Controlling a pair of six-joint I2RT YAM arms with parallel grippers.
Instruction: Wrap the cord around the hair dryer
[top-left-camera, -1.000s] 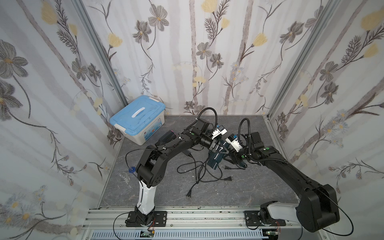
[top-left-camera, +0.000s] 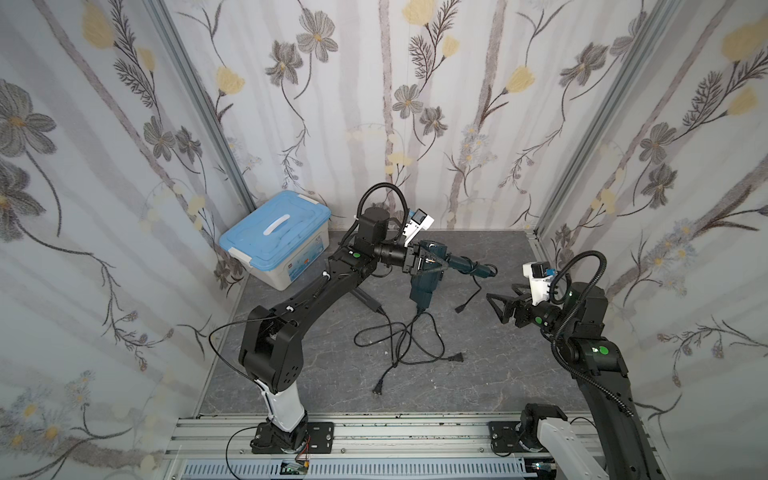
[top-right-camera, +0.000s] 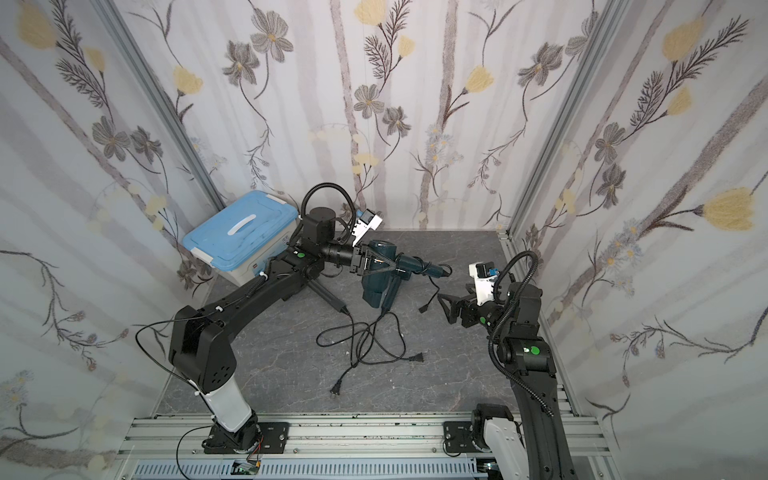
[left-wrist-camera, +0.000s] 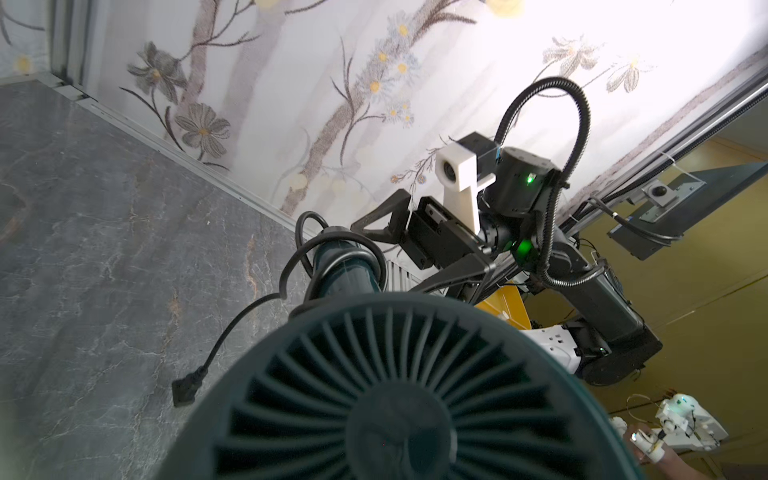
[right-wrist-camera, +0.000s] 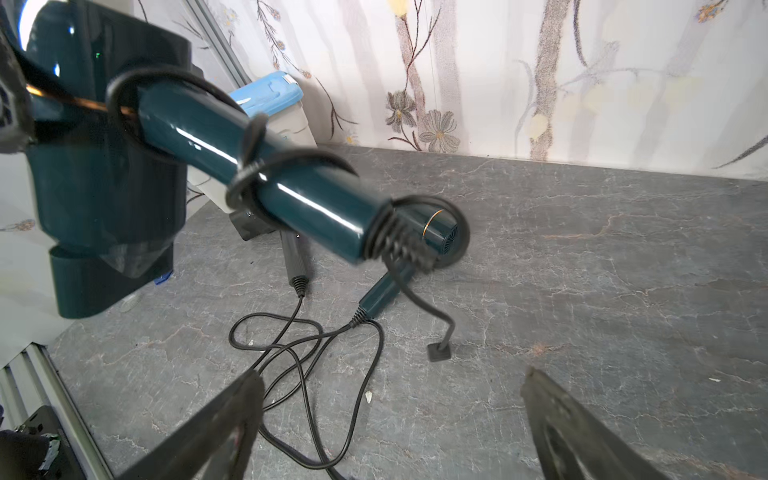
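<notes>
A dark teal hair dryer hangs in the air at my left gripper (top-left-camera: 412, 256), its grille filling the lower left wrist view; that gripper's fingertips are hard to make out. Black cord loops round the dryer's handle (right-wrist-camera: 320, 214), with the plug (right-wrist-camera: 438, 350) dangling below. My right gripper (top-left-camera: 505, 308) stands open, just right of the handle's end, with nothing between its fingers. A second teal dryer (right-wrist-camera: 384, 292) lies on the floor with its cord in tangled loops.
A lidded storage box (top-left-camera: 274, 236) stands at the back left. Another handled appliance (right-wrist-camera: 293, 260) lies near it. The grey floor (top-left-camera: 512, 376) is clear at the front right.
My left gripper and the held-up dryer have moved up and toward the back left. My right gripper has drawn away to the right from the dryer's handle.
</notes>
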